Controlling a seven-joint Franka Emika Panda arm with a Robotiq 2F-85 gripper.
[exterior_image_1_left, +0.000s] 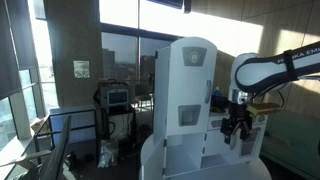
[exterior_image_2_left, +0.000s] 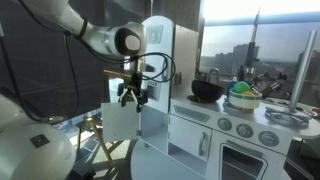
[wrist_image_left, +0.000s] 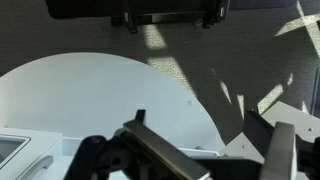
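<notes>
My gripper points down over the edge of a round white tabletop in the wrist view. Its fingers stand apart, so it is open, and nothing shows between them. In exterior view 2 the gripper hangs in front of the tall white cabinet, beside a white panel that looks like a swung-out lower door. Exterior view 1 has the gripper in front of the toy kitchen, to the right of the tall cabinet. Fine detail of the fingers is dark there.
On the kitchen counter are a black pan and a basket with colourful things in it. Below them are a cupboard door, several knobs, and an oven door. Dark floor lies past the tabletop edge.
</notes>
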